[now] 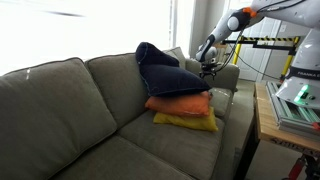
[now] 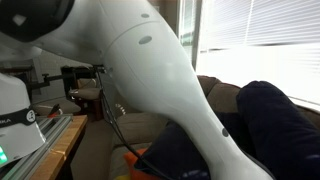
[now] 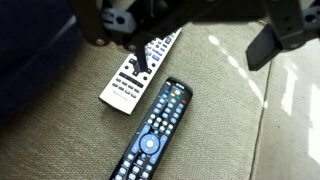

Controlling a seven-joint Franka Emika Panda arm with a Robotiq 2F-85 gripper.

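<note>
Two remote controls rest on the grey-beige couch fabric in the wrist view. The black remote (image 3: pixel 152 135) with a blue-ringed pad lies slanted at the lower middle, and the silver remote (image 3: pixel 128 86) lies beside it to the upper left. My gripper is open above them, with its dark fingers (image 3: pixel 266 46) apart and nothing held between them. The left finger covers part of the silver remote. From the first exterior view the gripper (image 1: pixel 209 71) appears small at the couch's far end, and the remotes cannot be made out there.
Dark blue pillows (image 1: pixel 165 75), an orange pillow (image 1: pixel 180 103) and a yellow pillow (image 1: pixel 187 121) are piled on the couch (image 1: pixel 150 150). A wooden table (image 1: pixel 268 128) stands to the right. The near couch seats are bare. My arm (image 2: pixel 165 75) fills much of the second exterior view.
</note>
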